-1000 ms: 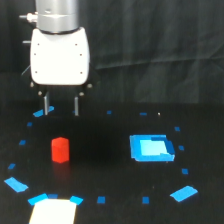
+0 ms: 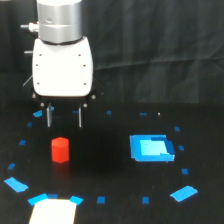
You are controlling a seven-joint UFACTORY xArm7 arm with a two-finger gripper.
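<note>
A red block point(image 2: 60, 150) stands on the dark table at the left. My gripper point(image 2: 64, 116) hangs from the white arm, with its two thin dark fingers spread wide. Nothing shows between them. In the picture the fingertips lie above the block, clear of it; how far they are from it in depth I cannot tell. To the right lies a blue square point(image 2: 134, 148) with a paler patch point(image 2: 153, 148) in its middle.
Small blue tape marks are scattered over the table, with larger strips at the left point(image 2: 15, 184) and right point(image 2: 184, 193). A pale square point(image 2: 53, 211) sits at the front left edge. Between block and blue square the table is bare.
My gripper has come down and shifted slightly to the right, its fingers still apart. The red block and the blue square have stayed in place.
</note>
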